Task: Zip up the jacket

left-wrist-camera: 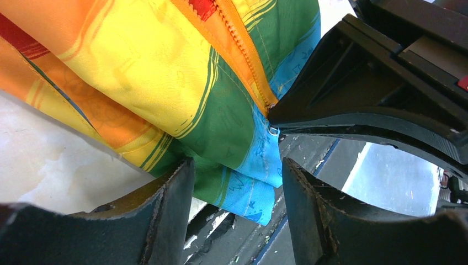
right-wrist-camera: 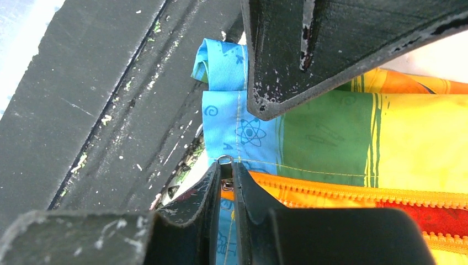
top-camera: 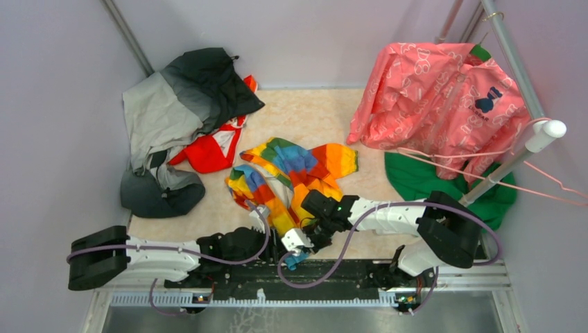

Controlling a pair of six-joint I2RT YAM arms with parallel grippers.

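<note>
The rainbow striped jacket [top-camera: 277, 159] lies on the table, its blue hem at the front edge. Its orange zipper [left-wrist-camera: 240, 44] runs down to a metal end piece at that hem. My right gripper is shut on that zipper piece, a small ring showing just above its fingertips; in the left wrist view its black body covers the right side. My left gripper stands open just left of it, above the blue and green hem, with no cloth visibly held between its fingers.
A grey and black jacket [top-camera: 180, 97] and red cloth lie at the back left. A pink jacket [top-camera: 437, 97] hangs on a pole [top-camera: 513, 159] at the right, over green cloth [top-camera: 416, 177]. Bare table shows at the back middle.
</note>
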